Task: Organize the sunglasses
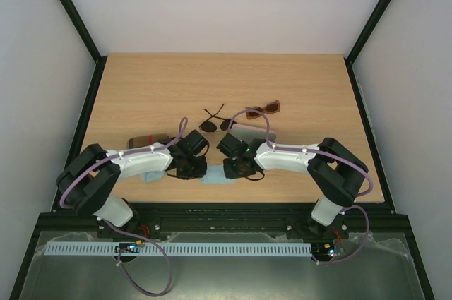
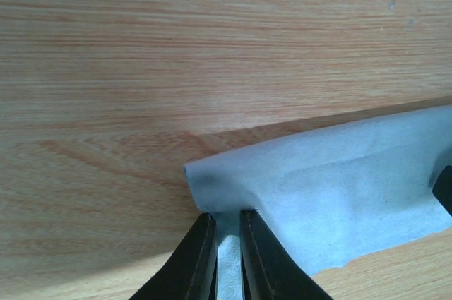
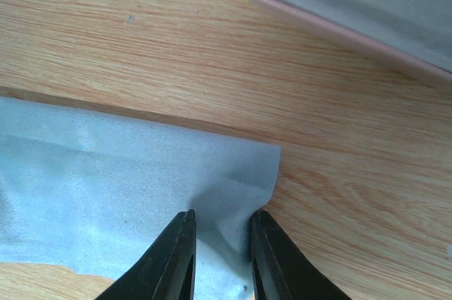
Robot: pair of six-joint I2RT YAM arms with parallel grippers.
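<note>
A light blue cloth [image 1: 217, 175] lies flat at the front middle, with a gripper at either end. In the left wrist view my left gripper has its fingertips close together on the cloth's left end. In the right wrist view my right gripper has its fingertips on the cloth's right end, somewhat apart. Dark sunglasses [image 1: 209, 126] with raised temples lie behind the grippers, and brown sunglasses [image 1: 272, 106] lie further back right.
A dark case with a red band [image 1: 141, 141] and another blue cloth [image 1: 152, 176] are at the left. A grey case [image 1: 251, 131] sits behind my right gripper, partly hidden by the arm. The table's back is clear.
</note>
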